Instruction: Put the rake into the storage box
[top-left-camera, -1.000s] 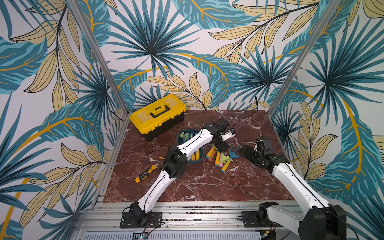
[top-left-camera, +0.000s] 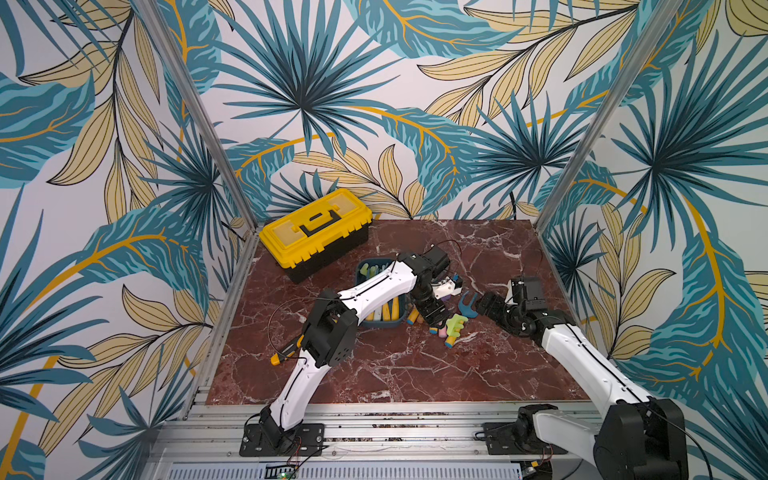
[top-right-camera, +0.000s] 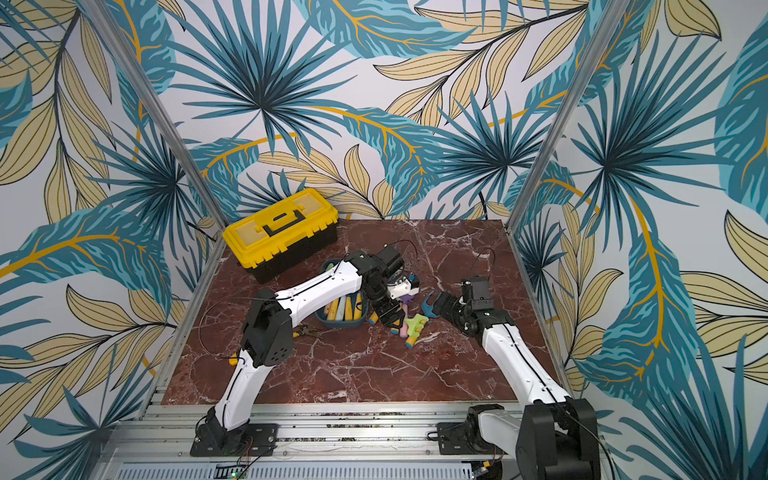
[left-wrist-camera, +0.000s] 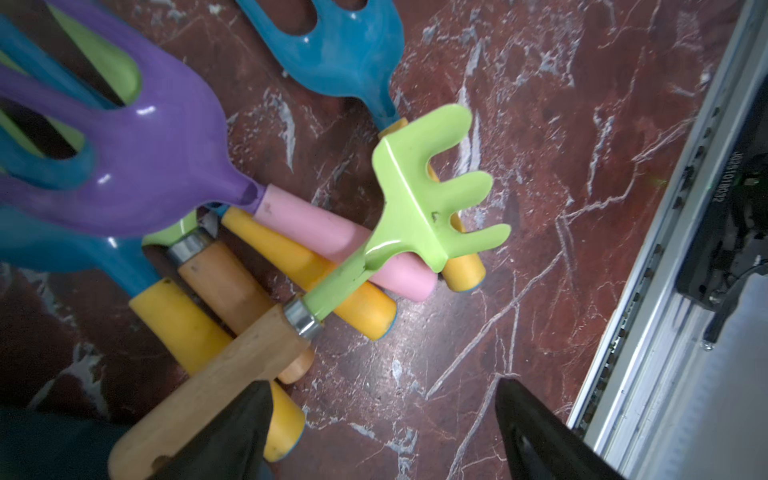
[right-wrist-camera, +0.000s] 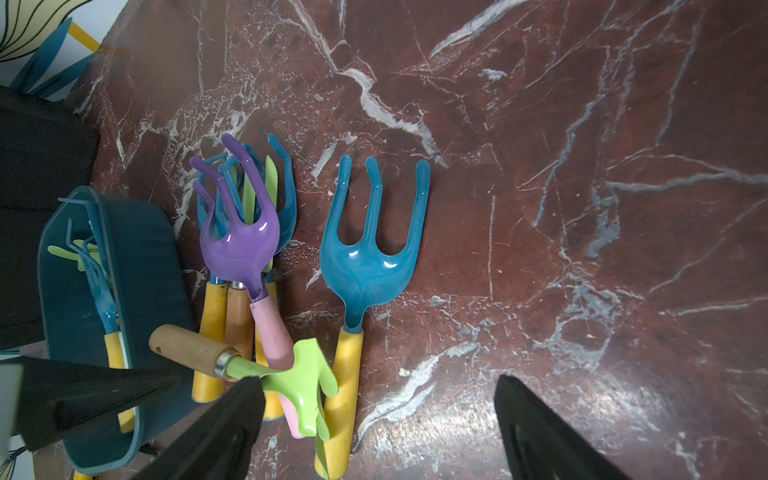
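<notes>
A small green rake (right-wrist-camera: 300, 392) with a wooden handle lies across the handles of other hand rakes, its head to the right. In the left wrist view, its wooden handle (left-wrist-camera: 216, 392) runs beside and partly behind one finger of my left gripper, which stands open over bare tabletop. A purple rake (right-wrist-camera: 244, 248) with a pink handle and a blue rake (right-wrist-camera: 368, 276) with a yellow handle lie beneath or beside it. My right gripper is open, fingers well apart, right of the pile. The dark teal box (right-wrist-camera: 148, 264) is left of the pile, rakes inside.
A yellow-lidded toolbox (top-left-camera: 316, 228) stands closed at the back left. A yellow-handled tool (top-left-camera: 277, 357) lies at the front left, partly behind the left arm. The tabletop (top-left-camera: 480, 376) is otherwise clear in front and toward the back right.
My left gripper has moved left and toward the front, now covering some handles. The green rake's head sits slightly nearer the front. My right arm has barely moved.
</notes>
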